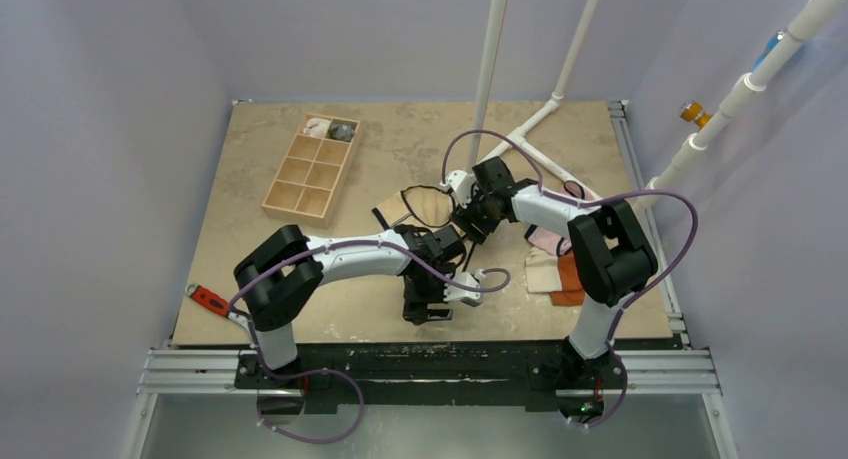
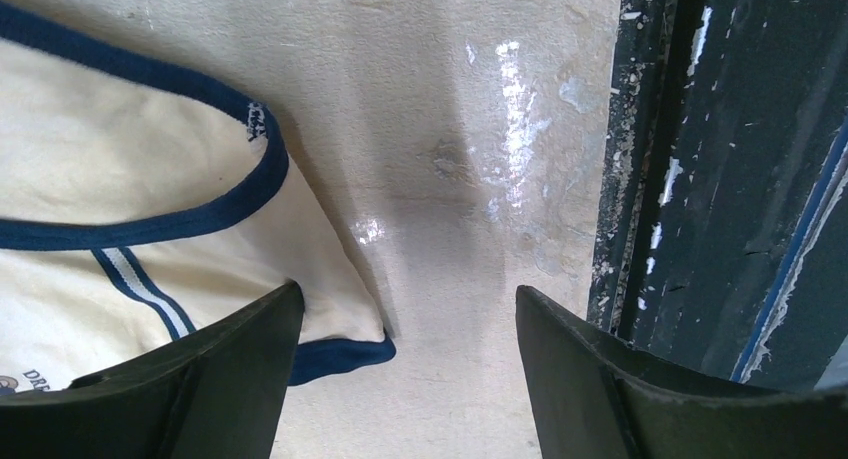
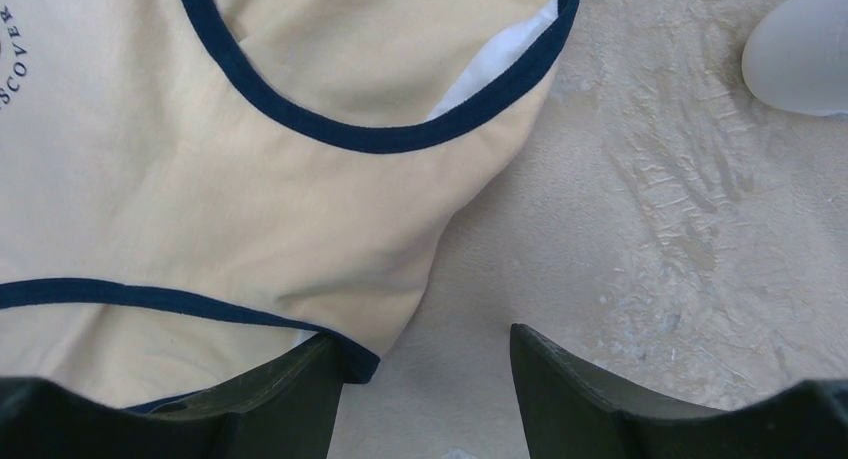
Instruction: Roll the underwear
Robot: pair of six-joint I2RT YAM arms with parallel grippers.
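Cream underwear with navy trim lies spread near the middle of the table, partly hidden under both arms in the top view. In the left wrist view, one corner of the cream underwear lies between the parted fingers of my left gripper, and one finger overlaps the cloth. My right gripper is open as well, at another corner of the underwear. One of its fingers covers part of the navy edge; bare table shows by the other finger. Neither gripper is closed on the fabric.
A wooden compartment box with rolled cloths in its far cells stands at the back left. Folded orange and cream cloths and a pink cloth lie to the right. White pipes cross the back right. A red-handled tool lies at left.
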